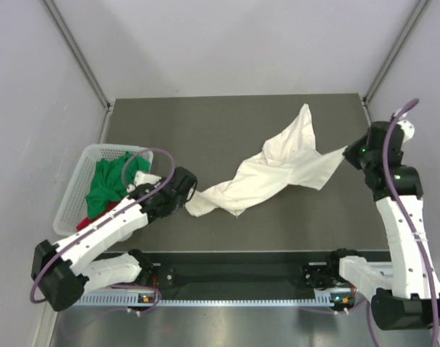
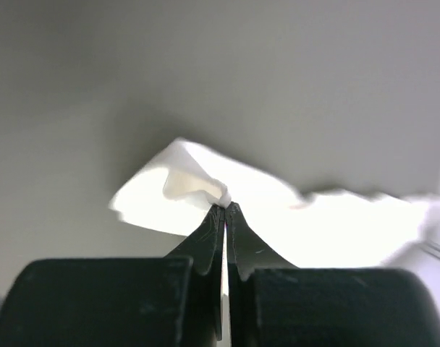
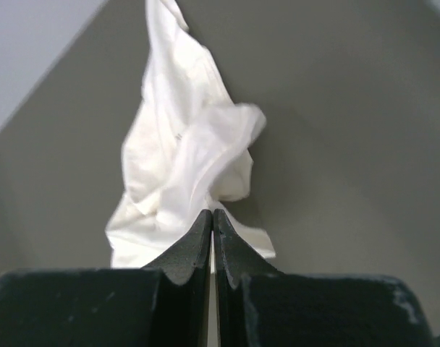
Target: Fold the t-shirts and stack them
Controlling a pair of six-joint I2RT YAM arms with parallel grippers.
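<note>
A crumpled white t-shirt (image 1: 256, 179) stretches across the middle of the dark table, one sleeve-like strip pointing to the back. At its right end, a corner is drawn up to my right gripper (image 1: 345, 150), which is shut on it; in the right wrist view the cloth (image 3: 198, 155) runs into the closed fingertips. My left gripper is shut on the shirt's left end, where a small peak of fabric (image 2: 195, 181) rises to the tips. A green shirt (image 1: 108, 184) and a red one (image 1: 84, 223) lie in a white basket.
The white basket (image 1: 70, 189) stands at the table's left edge, with my left arm reaching over its front part. Bare table (image 1: 198, 130) lies behind the white shirt and in front of it on the right. Walls close off the back and both sides.
</note>
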